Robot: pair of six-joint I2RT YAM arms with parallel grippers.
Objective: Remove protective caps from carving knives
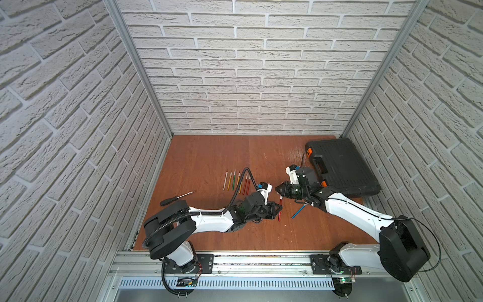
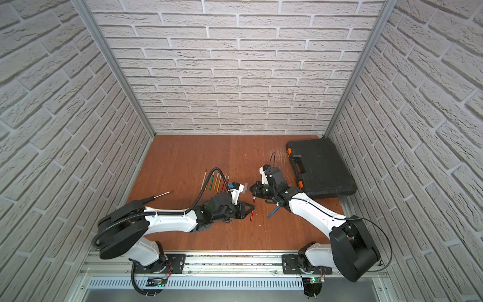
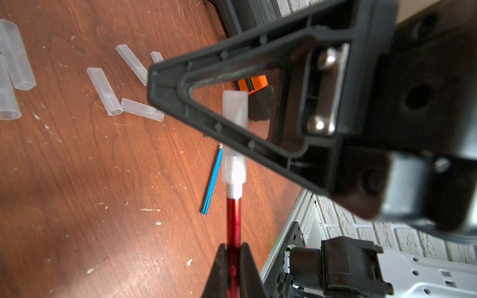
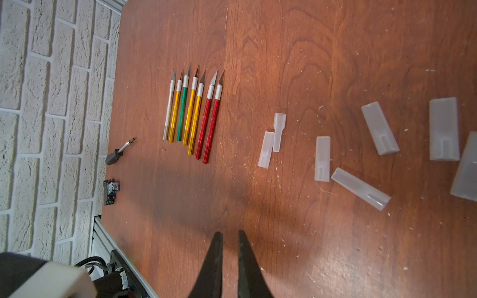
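Observation:
In the left wrist view, a red carving knife (image 3: 234, 218) rises upright in the picture, its handle between the fingertips of my shut left gripper. A translucent cap (image 3: 234, 171) covers its tip. One black finger (image 3: 198, 64) of my right gripper crosses in front of that cap, which shows partly through the finger's opening. My right gripper is slightly open, with nothing visible between its fingertips. A blue carving knife (image 3: 212, 178) lies on the table; its tip is partly hidden. Several uncapped knives, including a green one (image 4: 182, 109), lie in a row.
Loose translucent caps, one of them a long cap (image 4: 322, 158), are scattered on the table. A black case (image 1: 344, 166) stands at the back right. A screwdriver (image 4: 119, 152) lies at the left edge. The back middle of the table is bare.

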